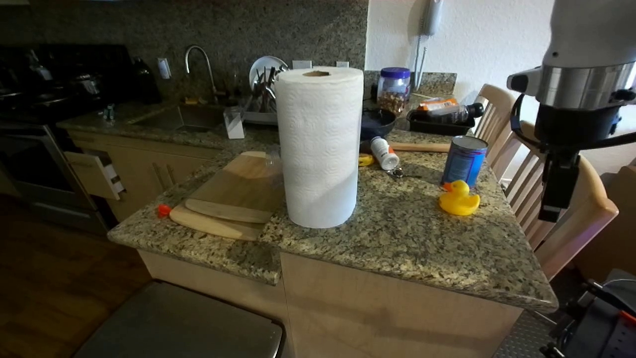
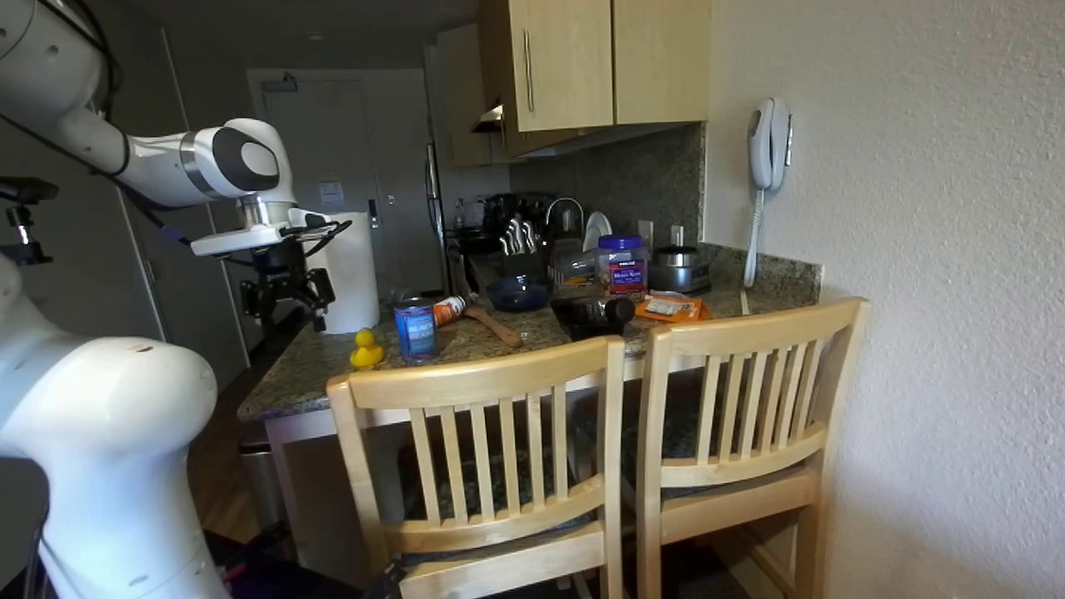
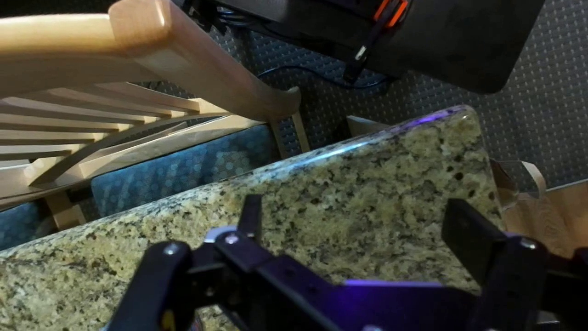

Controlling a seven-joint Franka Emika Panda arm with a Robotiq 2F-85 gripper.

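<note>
Over the right end of the counter, my gripper hangs in the air, its fingers wide apart and nothing between them. Exterior view 1 has it (image 1: 550, 214) pointing down, right of the yellow rubber duck (image 1: 459, 199). Behind the duck stands a blue can (image 1: 462, 161). From the second exterior view, the gripper (image 2: 286, 304) is higher than the duck (image 2: 366, 349) and the can (image 2: 416, 331), to their left. Bare granite counter (image 3: 353, 204) shows beneath the fingers in the wrist view. A tall white paper towel roll (image 1: 320, 149) stands upright mid-counter.
Wooden chairs (image 2: 479, 379) line the counter's edge. Cutting boards (image 1: 235, 185) lie left of the roll. Farther back are a tipped white bottle (image 1: 384, 153), a dark bowl (image 1: 376, 122) and a purple-lidded jar (image 1: 393, 89). The counter's front right is clear.
</note>
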